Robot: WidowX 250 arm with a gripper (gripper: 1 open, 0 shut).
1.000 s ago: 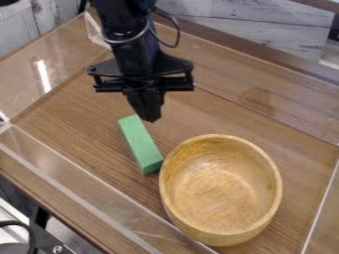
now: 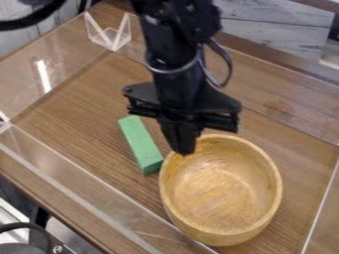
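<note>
My dark gripper (image 2: 180, 134) is shut, nothing showing between its fingers, and hangs over the back left of a tan round bowl (image 2: 220, 199). A green block (image 2: 141, 145) lies flat on the wooden table just left of the bowl, close below the gripper's left side. The bowl's inside looks empty.
The wooden table (image 2: 73, 99) is mostly clear at the left and right. A clear plastic piece (image 2: 109, 30) stands at the back left. A dark cable shows at the bottom left corner, and a pale wall runs along the back.
My gripper has come forward and to the right, growing larger in view, toward the bowl. The bowl and block have not moved.
</note>
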